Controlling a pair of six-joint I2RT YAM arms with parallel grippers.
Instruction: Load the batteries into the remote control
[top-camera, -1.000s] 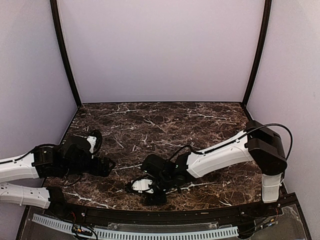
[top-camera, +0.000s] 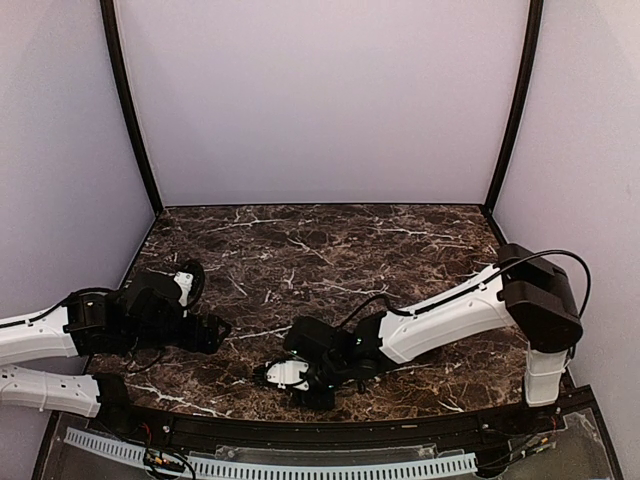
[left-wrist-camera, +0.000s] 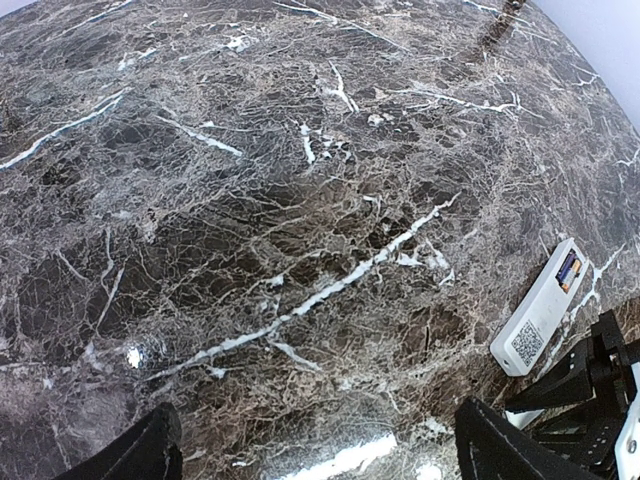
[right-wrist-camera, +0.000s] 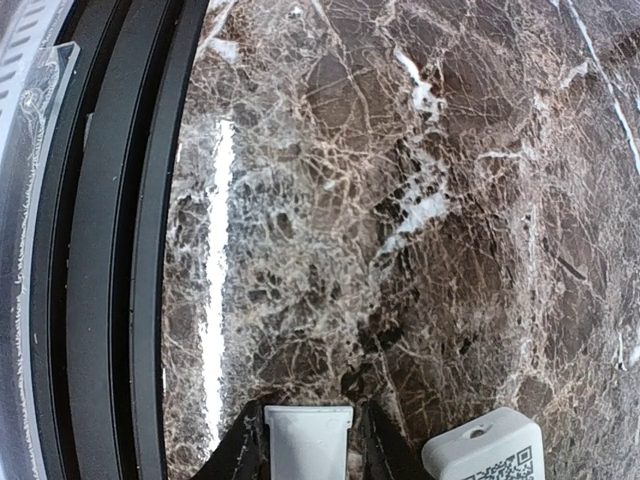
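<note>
A white remote with batteries in its open compartment lies on the marble table; its end (right-wrist-camera: 483, 445) shows in the right wrist view. A small white plate (right-wrist-camera: 308, 445), apparently the battery cover, sits between the fingertips of my right gripper, low at the front middle; whether they grip it firmly is unclear. My left gripper stands open at the left, with nothing between its fingers, apart from the remote.
The table's dark front rail (right-wrist-camera: 100, 250) runs close beside my right gripper. The middle and back of the marble table (top-camera: 300, 250) are clear.
The right arm has shifted very slightly in the top view. The left arm is unchanged.
</note>
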